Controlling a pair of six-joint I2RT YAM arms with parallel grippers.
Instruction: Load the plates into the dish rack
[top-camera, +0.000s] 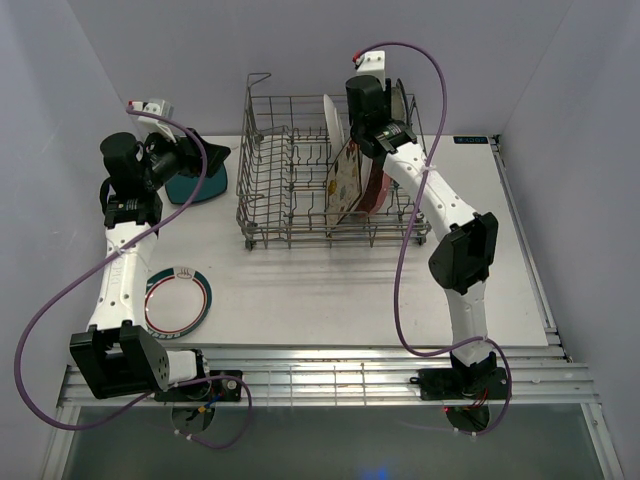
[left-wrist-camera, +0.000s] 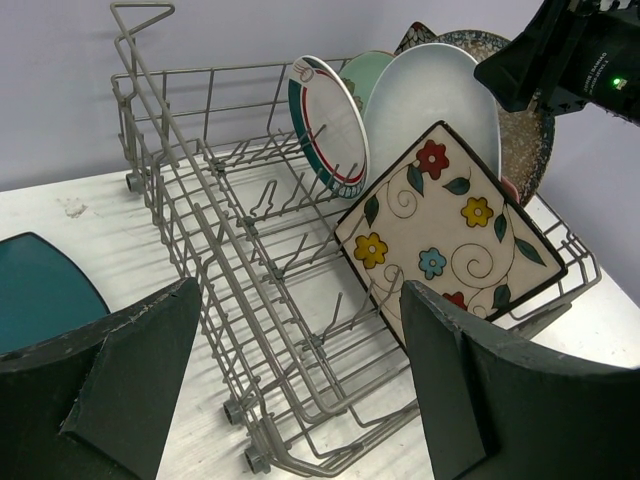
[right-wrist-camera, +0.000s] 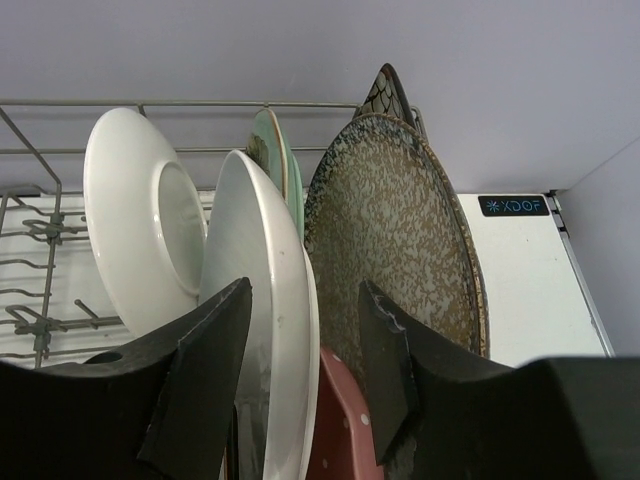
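The wire dish rack (top-camera: 270, 220) holds several plates on its right: a square floral plate (left-wrist-camera: 450, 220), white plates (right-wrist-camera: 140, 220), a green plate (left-wrist-camera: 365, 72), a red one (right-wrist-camera: 350, 420) and a dark speckled plate (right-wrist-camera: 390, 240). My right gripper is open over them, its fingers around the rim of a white oval plate. My left gripper hangs open near the rack's left end. On the table, a teal plate (left-wrist-camera: 40, 290) lies left of the rack and a white teal-rimmed plate (top-camera: 178, 305) lies at front left.
The rack's left half is empty. Bare table (top-camera: 330, 290) spans the front middle and the right side. Grey walls close in the back and both sides.
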